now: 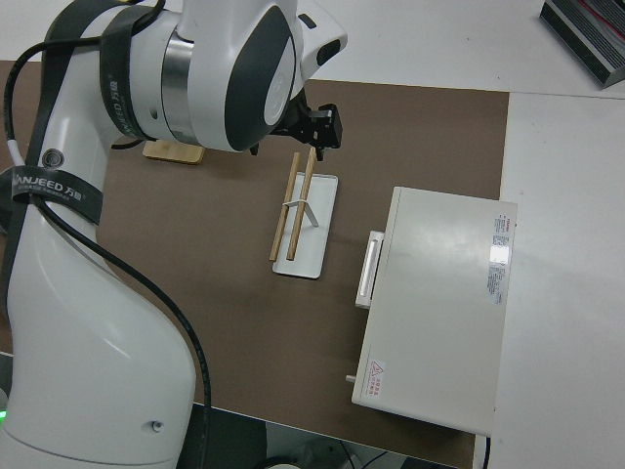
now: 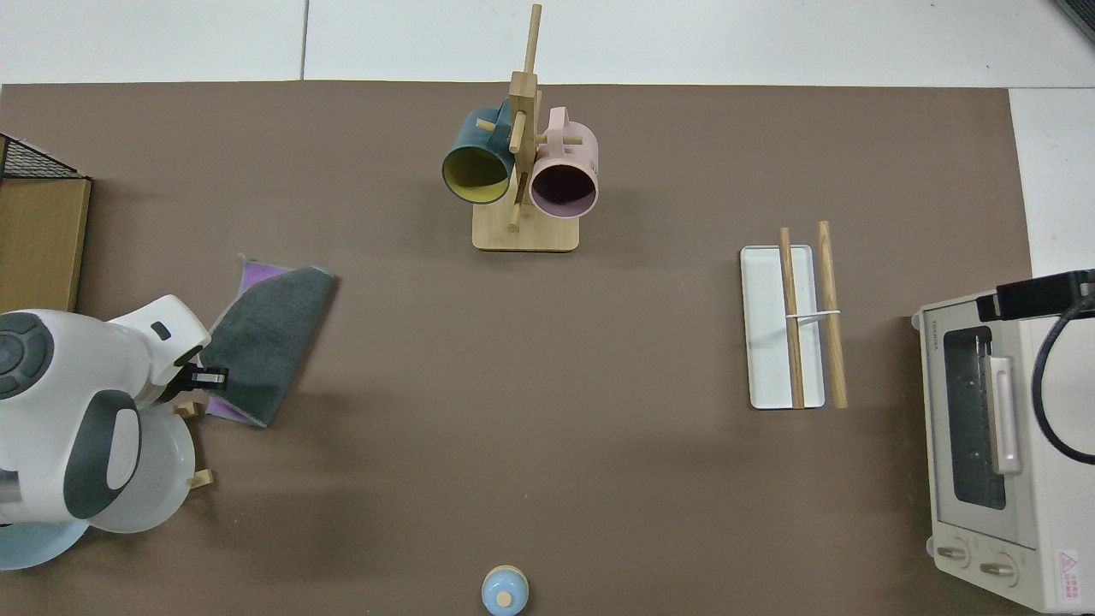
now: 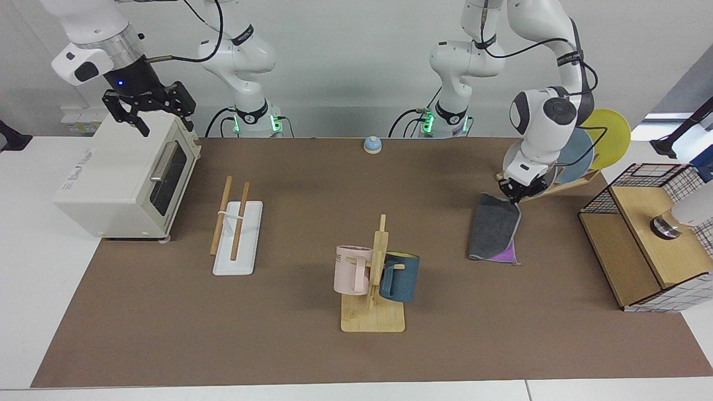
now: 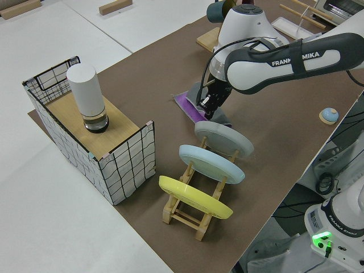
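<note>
A grey cloth (image 2: 267,344) with a purple underside lies folded on the brown mat, left of centre. One black gripper (image 3: 525,190), at the left of the top view, is low over the cloth's near part, beside the plate rack; its fingers are too small and hidden to judge. The other gripper (image 3: 148,110) hangs above the white toaster oven (image 3: 113,194) at the opposite side; whether it is open cannot be told.
A mug tree (image 2: 525,231) holds a blue and a pink mug. A white tray (image 2: 761,339) with two sticks stands near the oven. Plates in a wooden rack (image 4: 200,227), a wire basket (image 4: 122,170) and a small blue round object (image 2: 504,595) surround clear central mat.
</note>
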